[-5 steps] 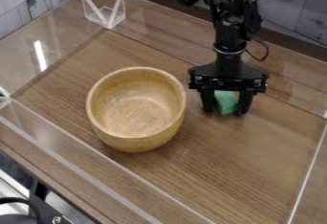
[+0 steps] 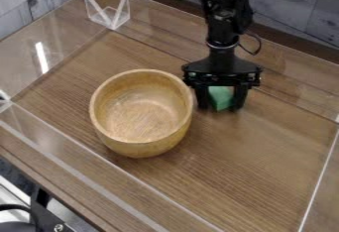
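A black robot arm reaches down from the top centre to my gripper [image 2: 221, 89], which is low over a green object [image 2: 220, 98] on the wooden table [image 2: 239, 176]. The gripper's fingers are around the green object and partly hide it. Whether they press on it or stand apart from it cannot be told.
A large empty tan bowl [image 2: 139, 111] sits just left of the gripper. A clear V-shaped plastic piece [image 2: 109, 10] stands at the back left. Black cables run at the bottom left corner. The table's front and right parts are clear.
The gripper and arm have shifted slightly left, toward the bowl, with the green object appearing to shift a little with them.
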